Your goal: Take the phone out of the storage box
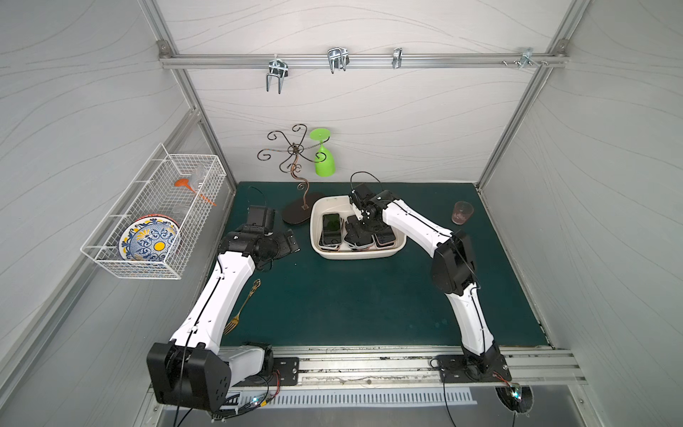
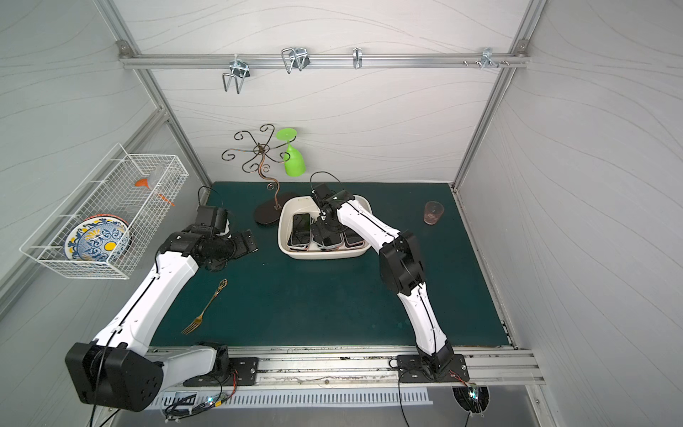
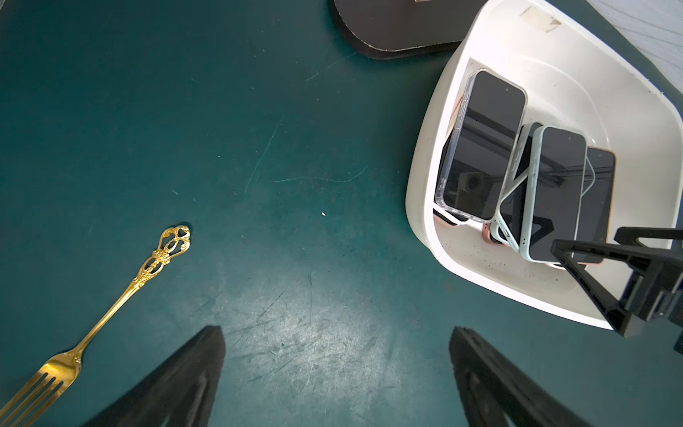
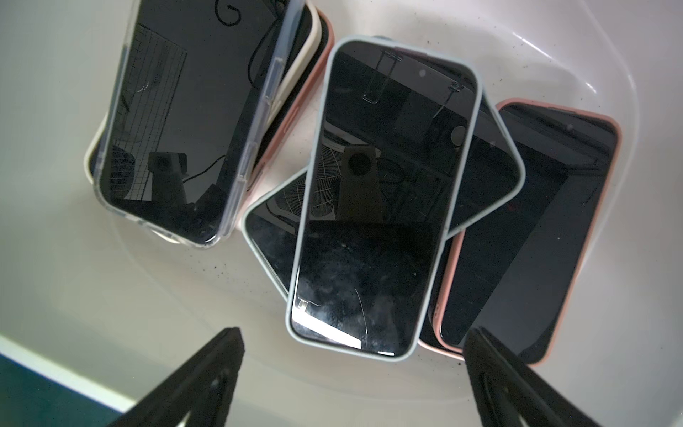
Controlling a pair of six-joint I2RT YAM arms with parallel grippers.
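The cream storage box [image 1: 355, 254] stands at the back middle of the table. Phones lie in it in three overlapping groups: a clear-cased phone [image 4: 192, 121] on the left pile, a pale-blue-cased phone [image 4: 384, 199] on top in the middle, and a pink-cased phone [image 4: 533, 235] at the right. My right gripper is open over the box, its fingers [image 4: 206, 377] spread wider than the middle phone and nothing held. Left of the box, my left gripper hangs open over bare table. In the top views the right arm partly covers the middle phones.
A gold fork [image 3: 135, 284] lies at the left. Behind the box's left side stands a metal holder [image 1: 304, 186] with a green goblet [image 1: 324, 162]. A clear glass [image 1: 461, 212] stands at the right, and a wire basket [image 1: 170, 267] hangs left. The front middle is free.
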